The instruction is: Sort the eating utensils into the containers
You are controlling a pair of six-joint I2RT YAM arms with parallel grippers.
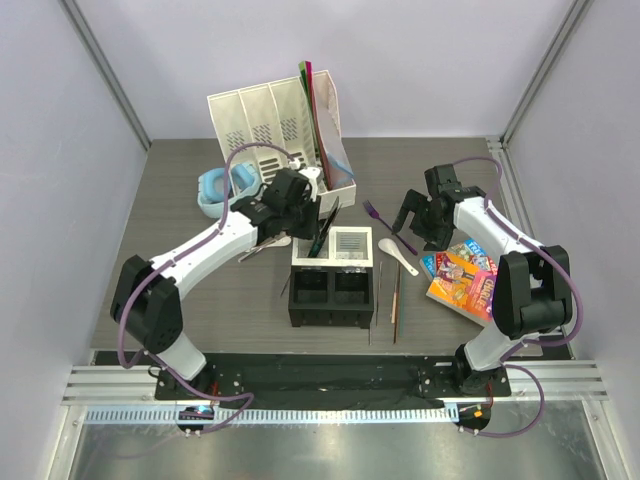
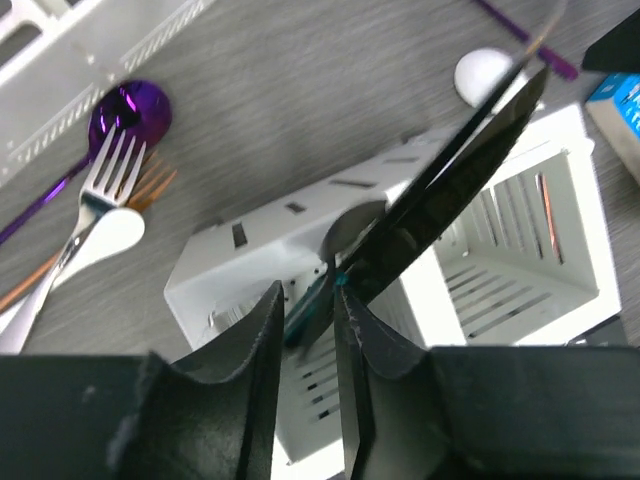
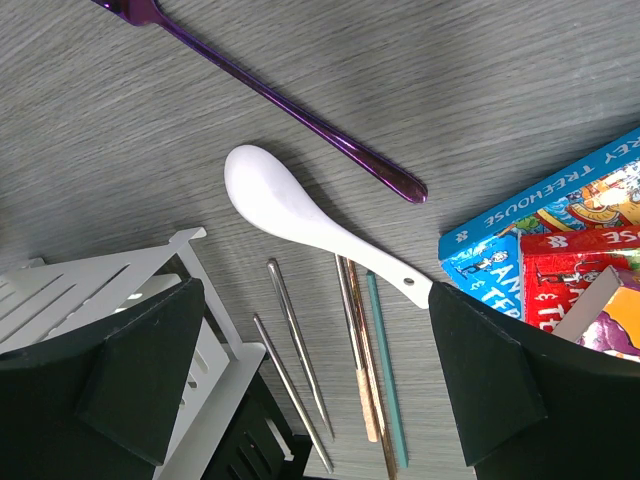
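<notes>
A white two-compartment container [image 1: 333, 231] stands behind a black two-compartment one [image 1: 331, 297]. Over the white container's left compartment is my left gripper, its fingers parted. Just beyond them a dark spoon [image 2: 352, 226] leans in that compartment, beside long black utensils [image 2: 440, 195]; how its handle lies between the fingers is unclear. A purple fork [image 3: 300, 112] and a white spoon [image 3: 285, 208] lie on the table below my right gripper, which is open and empty. Left of the container lie a silver fork [image 2: 97, 190] and a purple spoon [image 2: 130, 113].
A large white rack [image 1: 262, 115] and a basket with blue cloth [image 1: 213, 188] stand at the back. Thin sticks [image 3: 371, 360] lie right of the containers. Colourful boxes [image 1: 465, 280] lie under the right arm. The front left table is clear.
</notes>
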